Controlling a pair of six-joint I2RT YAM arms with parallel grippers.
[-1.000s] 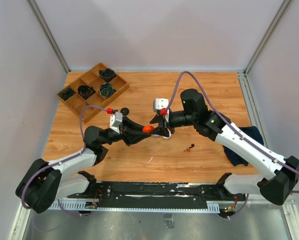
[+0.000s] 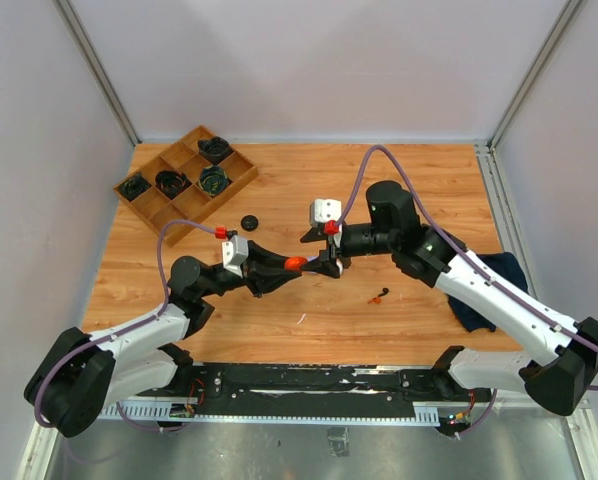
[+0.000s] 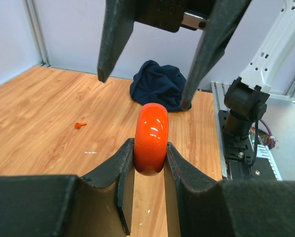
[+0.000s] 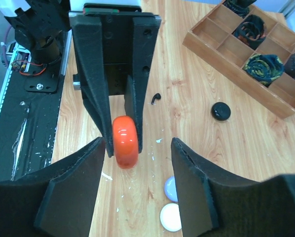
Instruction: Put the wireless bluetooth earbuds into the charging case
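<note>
My left gripper is shut on a red rounded piece, which sticks up between its fingertips. My right gripper stands part open just beside that piece, its fingers above and beyond it in the left wrist view, nothing between them. A small dark earbud lies on the wooden table, and a round black case sits farther back. Whether the red piece is the charging case or part of it, I cannot tell.
A wooden compartment box with dark rolled items is at the back left. Blue and white round pieces lie below the grippers. A dark cloth is at the right, near small orange and black items.
Over the last second both grippers moved slightly apart, the right one rightward and lower in the picture, the left one downward with the red piece still in it.
</note>
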